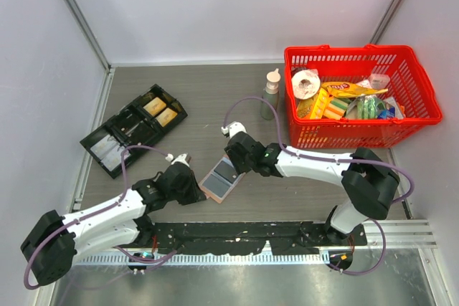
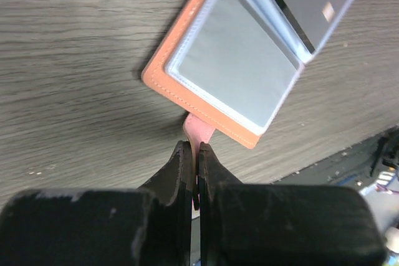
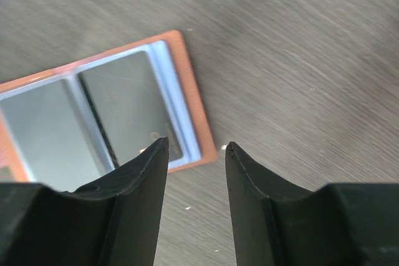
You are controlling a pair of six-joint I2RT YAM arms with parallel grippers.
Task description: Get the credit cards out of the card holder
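The card holder (image 1: 217,178) lies open and slanted on the table, tan-edged with clear sleeves. One sleeve holds a dark card (image 3: 128,104); the other looks pale grey (image 2: 240,54). My left gripper is shut on the pink tab (image 2: 199,128) at the holder's near corner. Over the far end of the holder is my right gripper, its fingers apart and nothing between them; the holder's corner lies just beyond the left finger (image 3: 163,154). The right arm covers part of the holder in the top view.
A black divided tray (image 1: 136,130) with tan and white items stands at the left. A red basket (image 1: 358,134) of groceries fills the back right, with a grey-green bottle (image 1: 269,98) beside it. Bare table lies between tray and bottle.
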